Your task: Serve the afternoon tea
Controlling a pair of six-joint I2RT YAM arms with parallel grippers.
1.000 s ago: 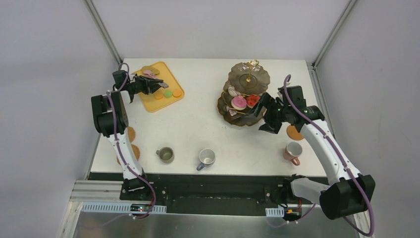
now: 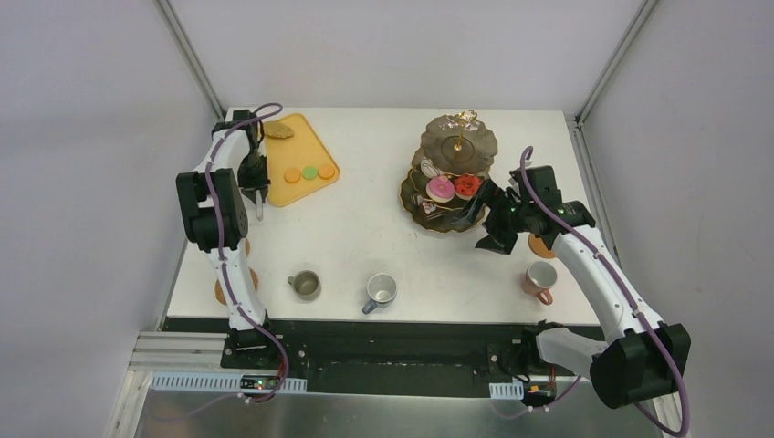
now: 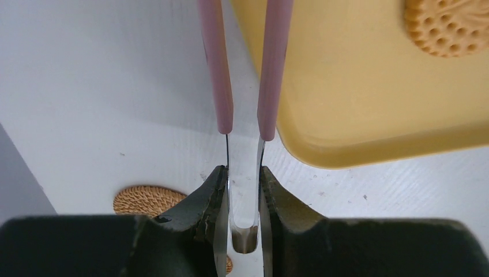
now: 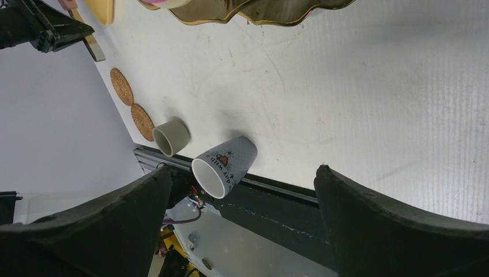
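Note:
My left gripper is closed around a pair of tongs [image 3: 245,238] with pink arms and a rounded metal end. In the top view that gripper [image 2: 255,190] is beside the left edge of the yellow tray [image 2: 298,137], the metal end pointing toward the table front. On the tray lie a croissant-like pastry [image 2: 277,130], two orange biscuits [image 2: 292,175] and a green one [image 2: 309,172]. A brown tiered stand [image 2: 449,132] carries a pink donut [image 2: 440,189], a red one [image 2: 467,186] and other sweets. My right gripper [image 2: 482,224] stands open and empty near the stand's right side.
Along the front edge stand a grey-green cup [image 2: 306,285], a white mug [image 2: 381,289] and a pink-handled mug [image 2: 540,277]. Round woven coasters [image 4: 121,86] lie at the left, another coaster [image 2: 540,245] beneath the right arm. The table's middle is clear.
My left gripper has swung with the tongs from above the tray to its left side, the metal end turning from rightward to frontward. The right arm is almost still.

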